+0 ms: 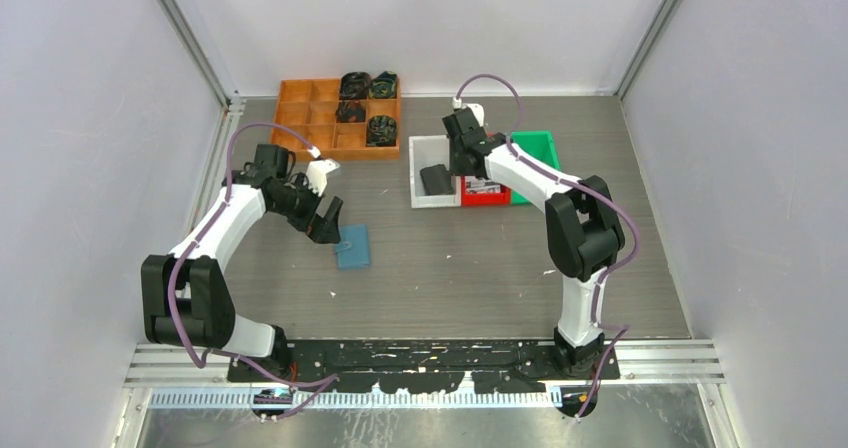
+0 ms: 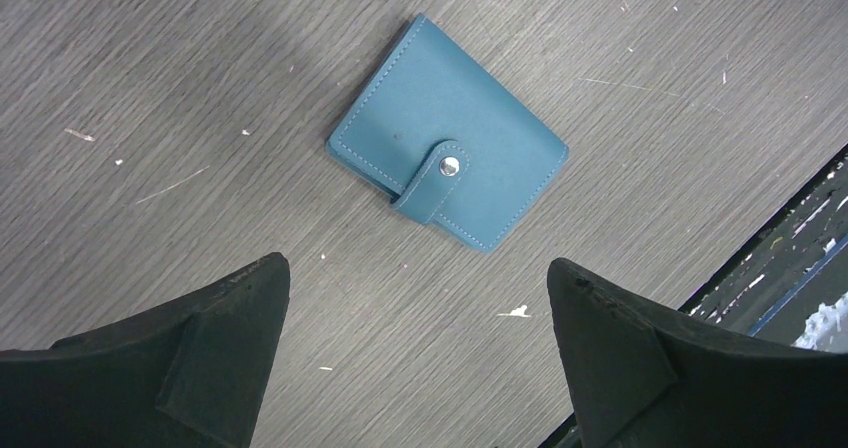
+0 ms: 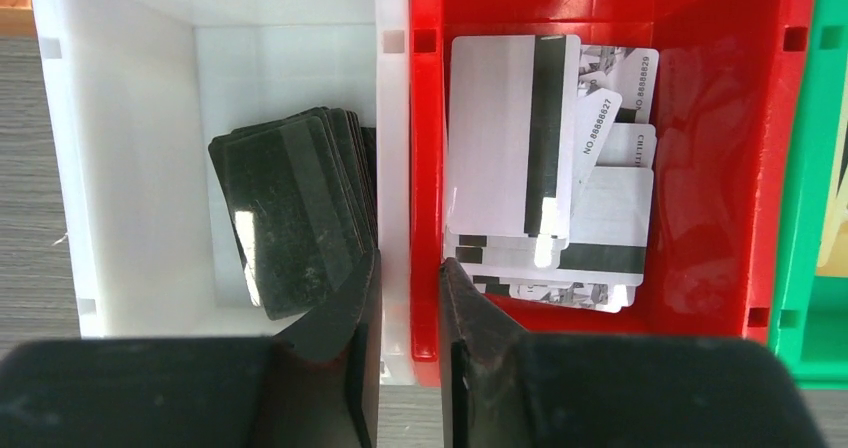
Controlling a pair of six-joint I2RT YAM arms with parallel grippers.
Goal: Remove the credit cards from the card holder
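A blue card holder (image 2: pixel 480 118) lies flat on the table with its snap strap closed. My left gripper stands open just beside and above it, nothing between its fingers. In the right wrist view my right gripper is shut on the touching walls of the white box (image 3: pixel 130 168) and the red box (image 3: pixel 720 198). A stack of black cards (image 3: pixel 285 208) rests in the white box. White cards with dark stripes (image 3: pixel 500 138) lie overlapping in the red one. Whether cards are inside the holder is hidden.
A green box (image 1: pixel 537 148) adjoins the red box on the right. An orange compartment tray (image 1: pixel 310 118) with several dark items (image 1: pixel 382 130) stands at the back left. The table's middle and right front are clear.
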